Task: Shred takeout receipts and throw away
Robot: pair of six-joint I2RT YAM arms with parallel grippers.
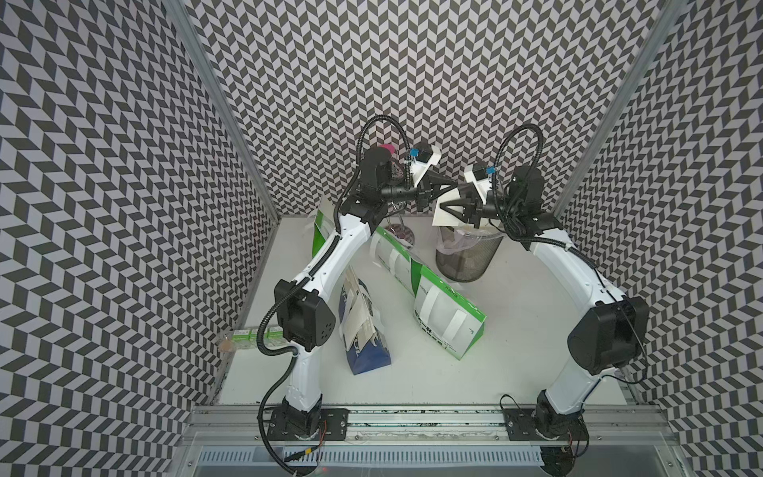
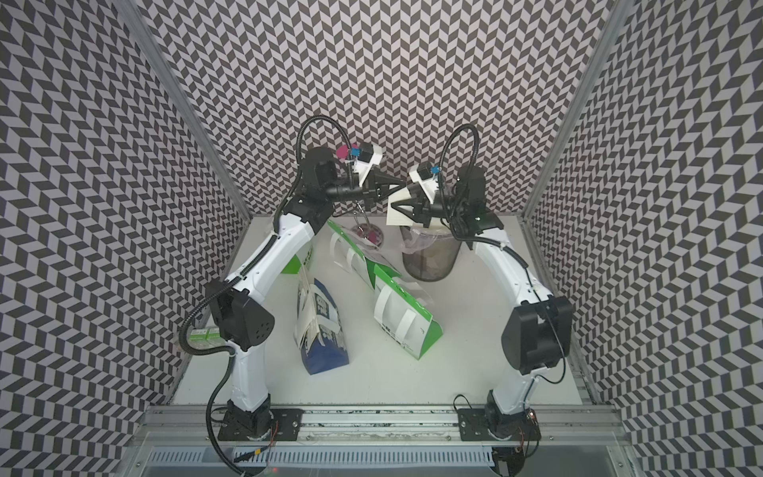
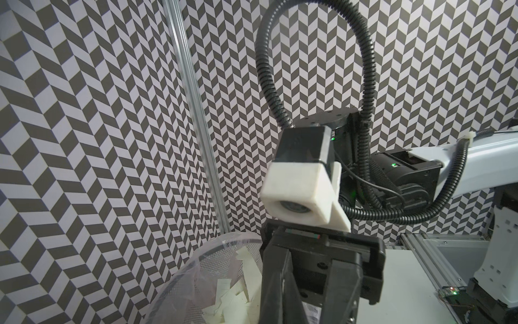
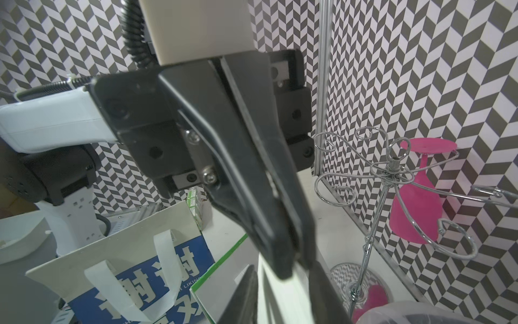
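Note:
A pale paper receipt hangs above the bin. In the right wrist view, my left gripper is shut, with the receipt running down from its fingertips. My right gripper reaches in from the other side, close to the left one. Its fingers stand apart in the left wrist view, with a bit of printed paper showing between them. The mesh bin has a clear liner and holds torn paper strips.
Green-and-white paper bags and a blue-and-white one lie left of the bin. A wire rack with a pink goblet stands behind the left arm. Table room is free at the right.

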